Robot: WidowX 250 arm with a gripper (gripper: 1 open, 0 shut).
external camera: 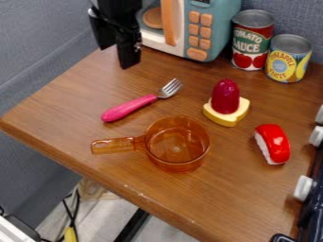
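Note:
My black gripper [121, 49] hangs at the top left of the camera view, above the back of the wooden table [83, 104], just left of a teal toy microwave [212, 33]; I cannot tell whether it is open or shut. A pink-handled fork [134, 104] lies in the middle, with a translucent orange pan [177, 146] below it. A dark red oval object [225, 95] sits on a yellow block [226, 116]. A red-and-white toy piece [273, 142] lies to the right.
Two toy cans, tomato [251, 38] and a yellow one [288, 60], stand at the back right. A dark appliance with white knobs [311, 198] lines the right edge. The table's left part is clear; its edge drops away at the lower left.

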